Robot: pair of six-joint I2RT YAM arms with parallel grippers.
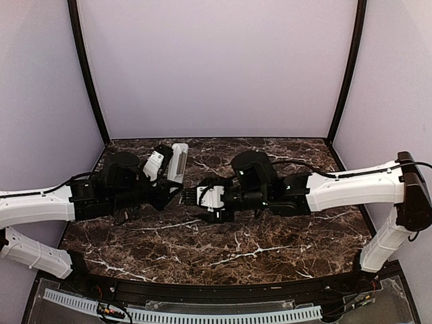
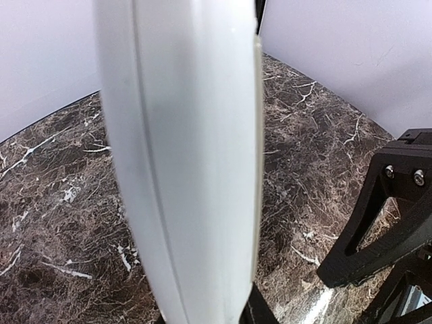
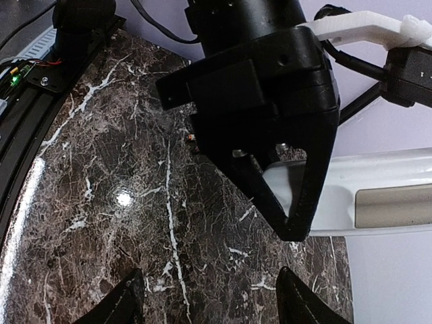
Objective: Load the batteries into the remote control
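Note:
The white remote control (image 1: 177, 162) stands raised and near upright in my left gripper (image 1: 170, 192), which is shut on its lower end. It fills the middle of the left wrist view as a long white body (image 2: 196, 162), hiding much of that gripper's fingers. In the right wrist view the remote (image 3: 324, 192) shows a beige recessed area, with the left gripper around its end. My right gripper has its fingers well apart, with only marble visible between them. It hovers just right of the remote's lower end. I can make out no battery.
Bare dark marble table (image 1: 236, 250) lies in front of and behind the arms. Pale walls (image 1: 223, 67) close off the back and sides. The two grippers are very close together, leaving little room between them.

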